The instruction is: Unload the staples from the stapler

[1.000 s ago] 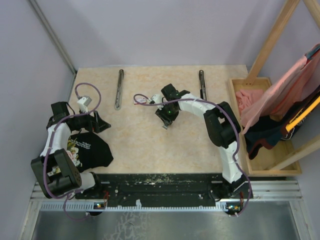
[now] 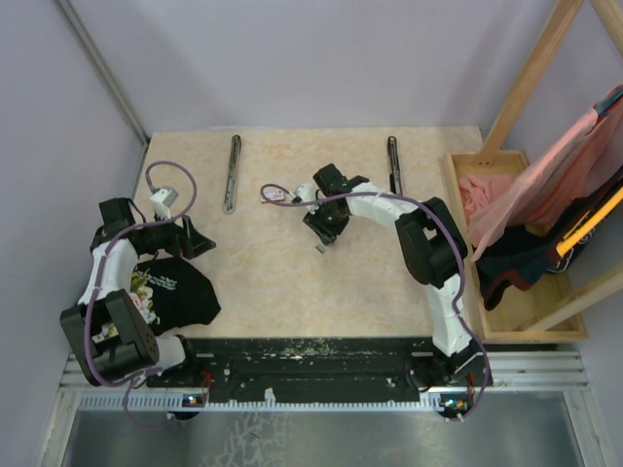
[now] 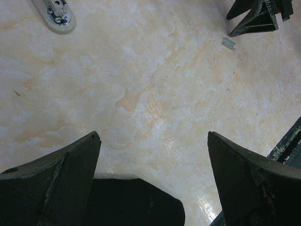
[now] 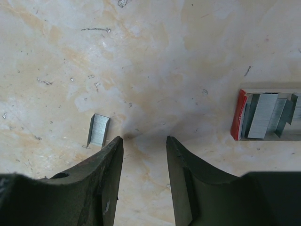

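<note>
A small silver staple strip lies on the tabletop, just left of my right gripper's fingers in the right wrist view. My right gripper is low over the table, its fingertips apart with only bare surface between them. The long grey stapler rests at the left back; its metal-fitted end shows in the left wrist view. My left gripper hangs open and empty at the left, over the table near a black cloth. Whether staples remain inside the stapler cannot be seen.
An open staple box with rows of staples lies beyond the right gripper. Another dark, long tool is at the back right. Black cloth covers the front left, and a wooden crate borders the right. Front middle is clear.
About a second ago the strip sat closer to the right fingertips; now it shows clear of them. The left arm is still.
</note>
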